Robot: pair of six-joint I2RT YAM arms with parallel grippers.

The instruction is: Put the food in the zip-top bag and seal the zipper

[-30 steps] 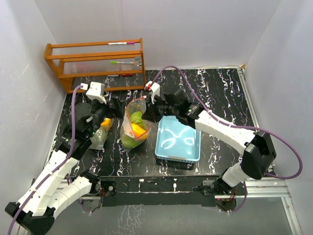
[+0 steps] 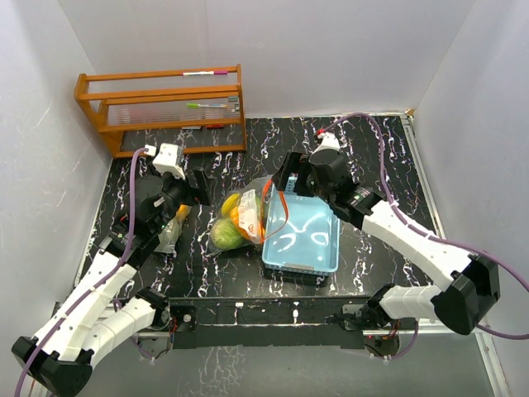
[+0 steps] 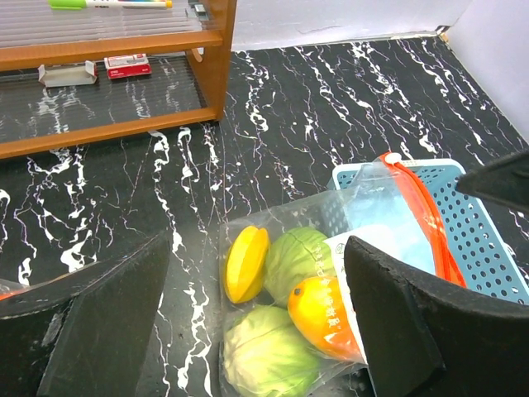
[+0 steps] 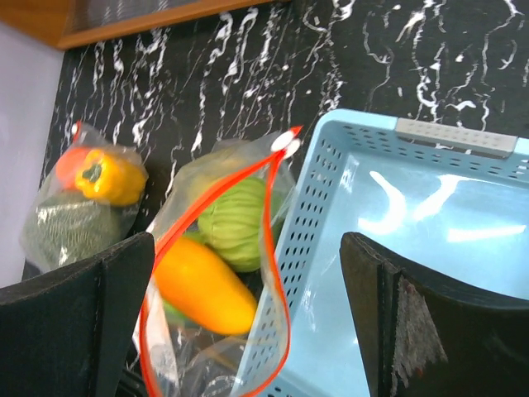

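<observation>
A clear zip top bag with a red-orange zipper rim lies mid-table, its mouth spread apart and leaning over the tray's left edge. Inside it show a yellow food piece, an orange one and green cabbage-like pieces. Above the bag's mouth and the tray edge, my right gripper is open; nothing sits between its fingers. My left gripper hovers to the left of the bag, also open and empty. The blue tray appears empty.
A second filled bag lies at the left, partly under my left arm. The wooden rack stands at the back left, holding markers. Bare black table extends right of the tray.
My right gripper has moved right and a little toward the back. The bag's mouth has tipped right onto the tray edge from a more upright stance. The left arm shifted slightly.
</observation>
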